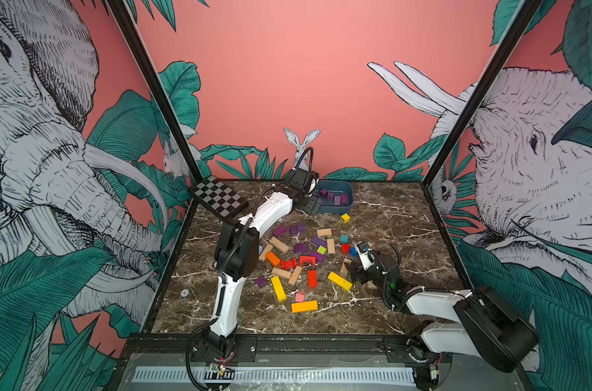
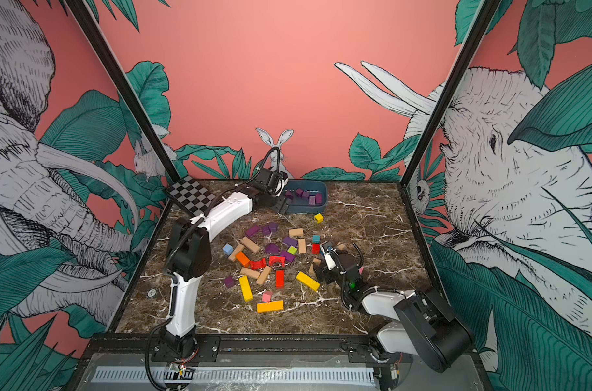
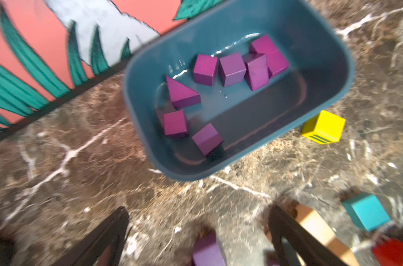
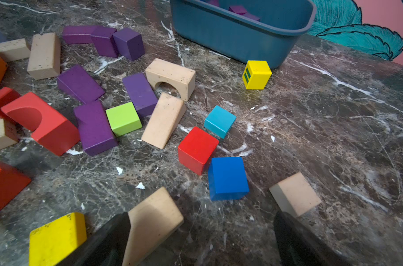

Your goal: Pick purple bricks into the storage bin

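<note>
The blue storage bin point(image 3: 263, 153) stands against the back wall, holding several purple bricks point(image 3: 232, 70). My left gripper is at the bin's near left side, open and empty, with a loose purple brick point(image 3: 209, 251) on the table showing between its spread fingers. More purple bricks lie loose mid-table: a dark block point(image 4: 95, 127), a flat one point(image 4: 140, 94), a wedge point(image 4: 79, 84) and a small cluster point(image 4: 128, 43). One purple brick point(image 1: 261, 281) sits apart at the left. On the right side of the table, my right gripper stands open, nothing gripped.
A yellow cube point(image 4: 256, 74) sits beside the bin's near side. Red, blue, wooden, green and yellow bricks crowd around the purple ones. A checkered board point(image 1: 219, 197) lies at the back left. The table's right side point(image 1: 413, 228) is mostly clear.
</note>
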